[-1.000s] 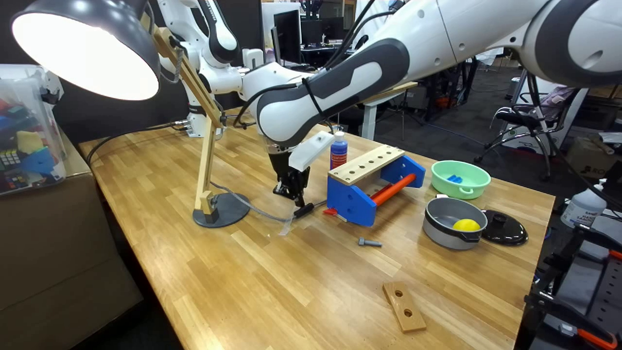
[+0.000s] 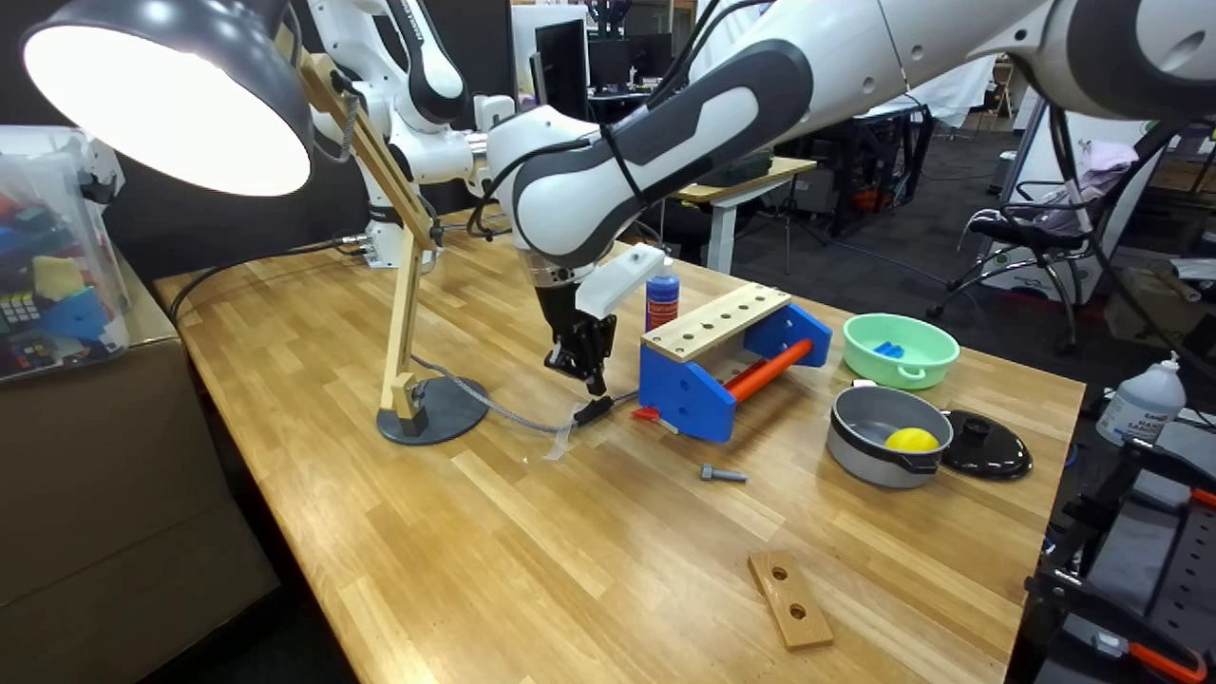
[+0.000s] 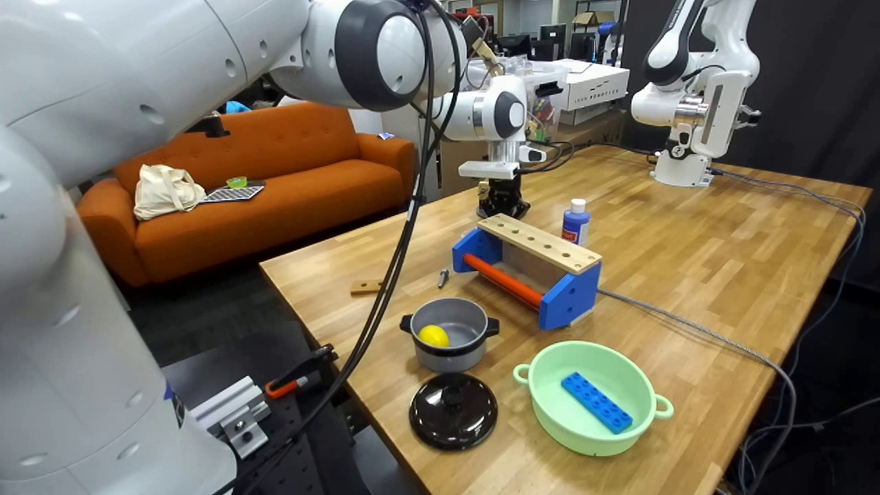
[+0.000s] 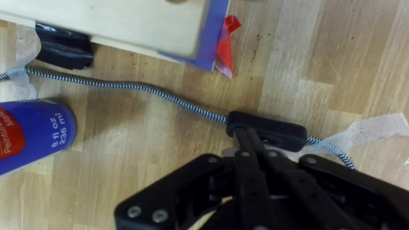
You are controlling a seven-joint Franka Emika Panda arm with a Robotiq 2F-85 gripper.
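Note:
A black inline switch (image 4: 285, 130) lies on the grey braided lamp cord (image 4: 153, 91); clear tape is stuck near one end. My gripper is shut, with nothing visible between its fingers. From the wrist, its tips overlap the left end of the switch. Exterior view 1 shows the gripper (image 2: 596, 389) just above the switch (image 2: 593, 411), with a small gap. At the left of that view the desk lamp (image 2: 171, 97) is lit. The blue toolbox (image 3: 528, 268) hides the switch in exterior view 2.
Close by stand a blue bottle (image 4: 34, 132) and the toolbox's blue side (image 4: 210, 34) with red tape on it. Further off are a grey pot (image 3: 449, 355), its black lid (image 3: 454, 411), a green basin (image 3: 544, 404) and a bolt (image 2: 723, 474). The table's front left is clear.
Compared with a second ago, my gripper is slightly higher and further right in exterior view 1, lifted a little from the switch. The lamp is lit in both frames.

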